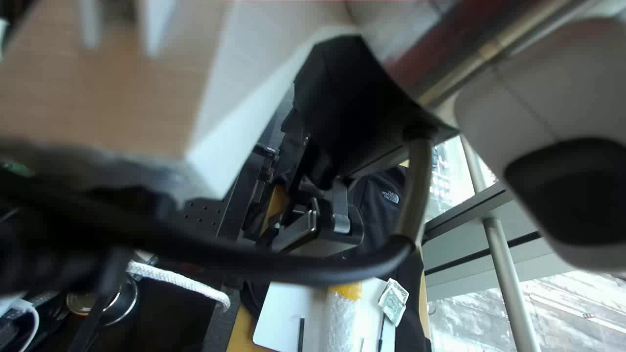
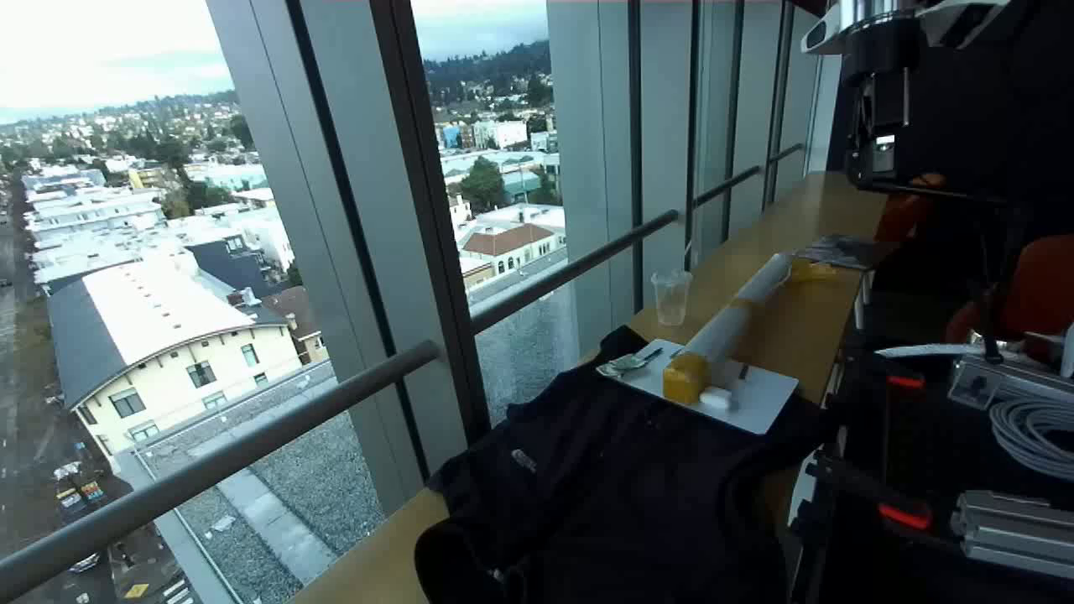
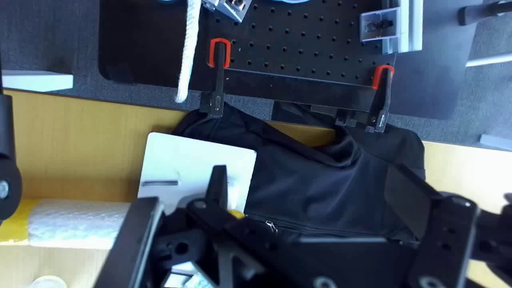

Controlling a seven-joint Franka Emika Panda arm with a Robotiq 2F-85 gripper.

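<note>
In the wrist view, my gripper stands open, its dark fingers spread wide with nothing seen between them. A black jacket lies beyond the gripper on a wooden ledge; how far below is hard to tell. Partly over the jacket rests a white board, with one end of a bubble-wrapped roll on it. Banknotes lie at the board's window-side edge. In exterior view 2 the gripper hangs at the upper right, high above the jacket and white board.
A clear cup stands near the window rail. Beside the ledge is a black perforated table with red-tipped clamps and a white rope. Blurred arm parts and a black cable cover much of exterior view 1.
</note>
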